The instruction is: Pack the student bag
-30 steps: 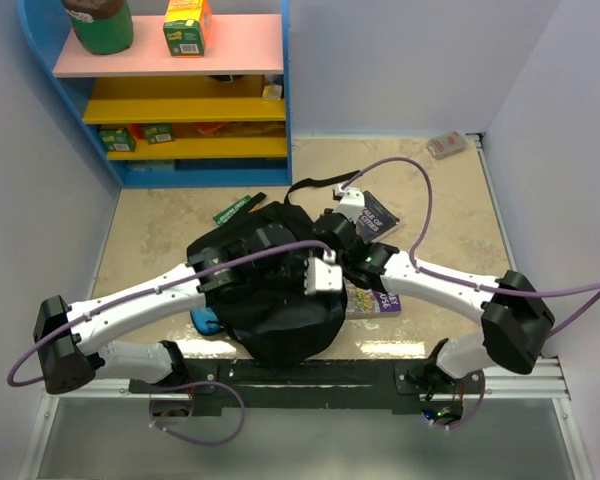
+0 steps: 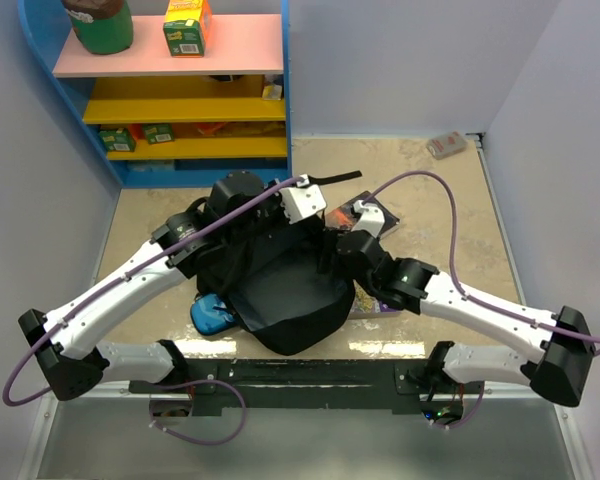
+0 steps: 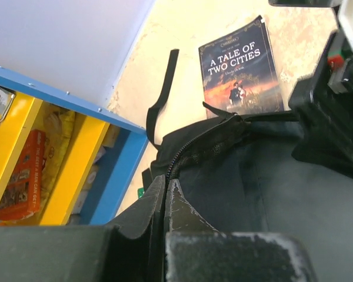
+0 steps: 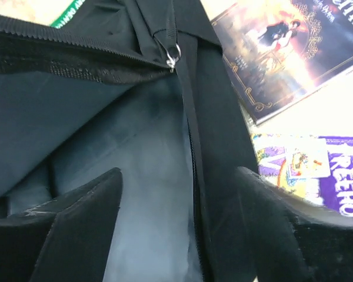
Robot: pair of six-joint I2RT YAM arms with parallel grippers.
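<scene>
The black bag [image 2: 285, 300] lies with its inside showing; the right wrist view shows its zipper and pull [image 4: 172, 59]. My left gripper is shut on the bag's upper edge, the zipper edge pinched between its fingertips. My right gripper stands part open over the bag's right edge, fingers either side of the zipper strip below. A book, A Tale of Two Cities [image 3: 235, 64], lies beyond the bag; a purple book [image 4: 341, 176] lies beside it on the right.
A shelf unit [image 2: 185, 87] with boxes stands at back left. A blue item [image 2: 210, 315] lies at the bag's lower left. The floor at back right is clear apart from a small object [image 2: 447, 144].
My left gripper has moved up and back, and more of the bag's inside shows. My right gripper has moved slightly rightward, over the bag's edge.
</scene>
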